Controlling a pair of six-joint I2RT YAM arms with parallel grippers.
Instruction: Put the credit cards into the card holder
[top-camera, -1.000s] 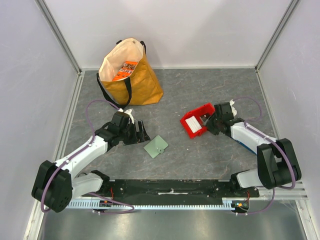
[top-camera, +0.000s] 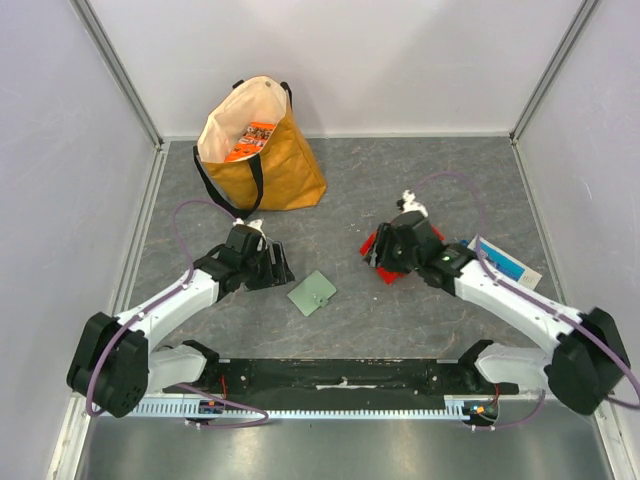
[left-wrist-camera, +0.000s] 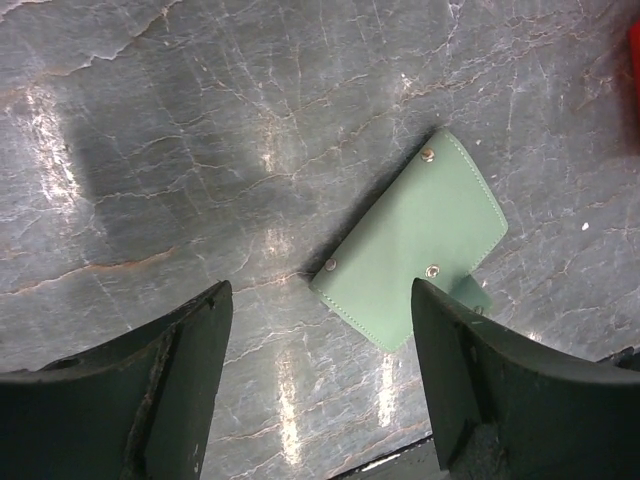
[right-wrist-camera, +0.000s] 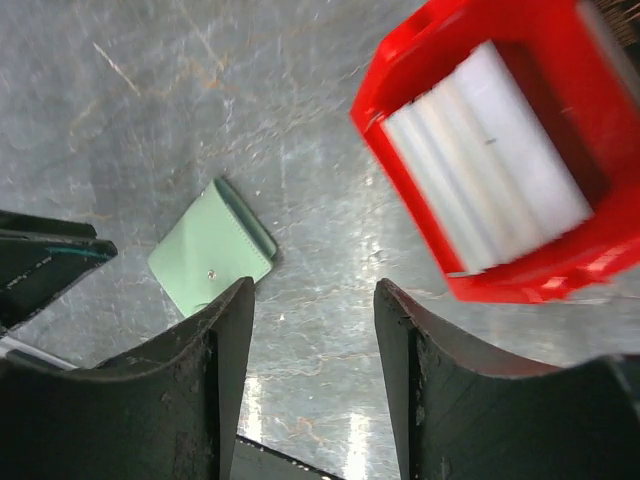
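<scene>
The green card holder (top-camera: 312, 293) lies flat at the front centre, snaps visible in the left wrist view (left-wrist-camera: 400, 230). My left gripper (top-camera: 277, 262) hangs just left of it, fingers apart and empty. My right gripper (top-camera: 378, 252) is over the red tray (top-camera: 392, 275), partly hiding it, with fingers apart and nothing seen between them. In the right wrist view the tray (right-wrist-camera: 420, 215) holds a row of white cards (right-wrist-camera: 485, 160); the holder lies to its left.
An orange tote bag (top-camera: 275, 175) stands at the back left. A blue-and-white flat item (top-camera: 515, 268) lies at the far right. Bare grey surface surrounds the holder.
My right gripper has swung left from the tray's right side to over the tray, now blurred in the top view. The left gripper has barely moved.
</scene>
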